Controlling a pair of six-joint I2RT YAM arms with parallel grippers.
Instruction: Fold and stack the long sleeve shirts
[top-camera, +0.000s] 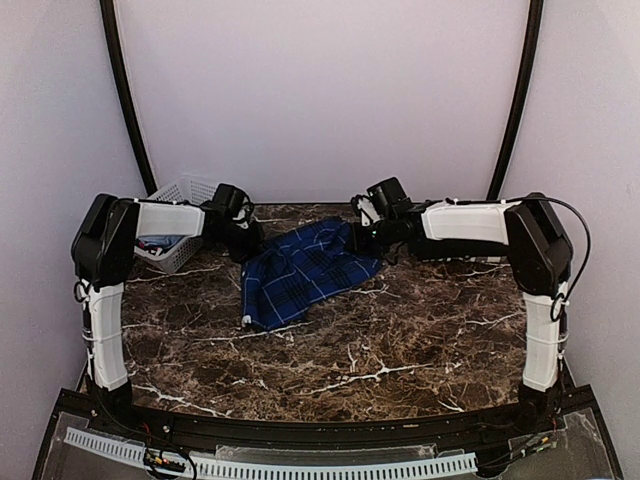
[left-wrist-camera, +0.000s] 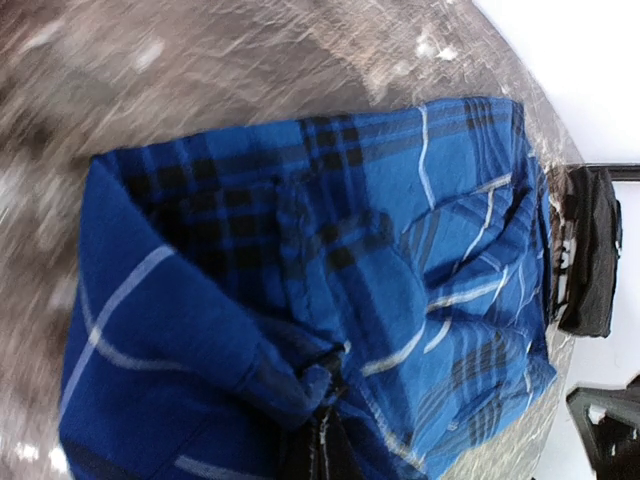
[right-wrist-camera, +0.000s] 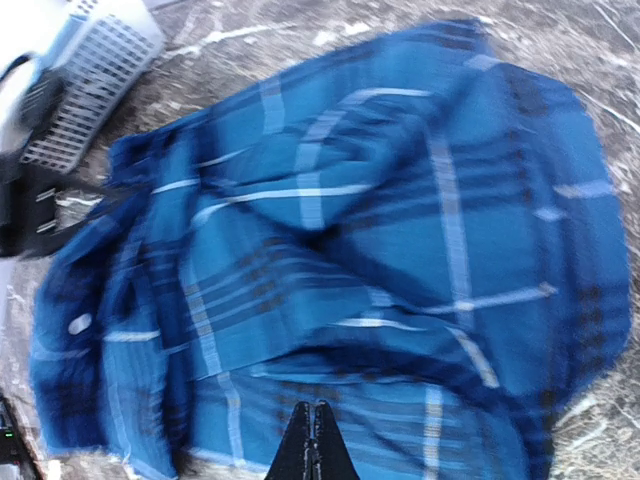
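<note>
A blue plaid shirt (top-camera: 300, 270) lies loosely folded and rumpled across the middle of the table, stretched diagonally. At its back left, my left gripper (top-camera: 250, 248) is shut; in the left wrist view its fingertips (left-wrist-camera: 322, 440) are down in the fabric, and whether cloth sits between them is unclear. At the shirt's back right, my right gripper (top-camera: 362, 240) is shut; in the right wrist view its fingertips (right-wrist-camera: 312, 440) are over the cloth, with no fabric clearly between them. The right wrist view is partly blurred.
A white basket (top-camera: 173, 255) with light blue clothing stands at the back left behind my left arm. A folded dark shirt (left-wrist-camera: 590, 250) lies at the back right, mostly hidden by my right arm in the top view. The front of the marble table (top-camera: 370, 360) is clear.
</note>
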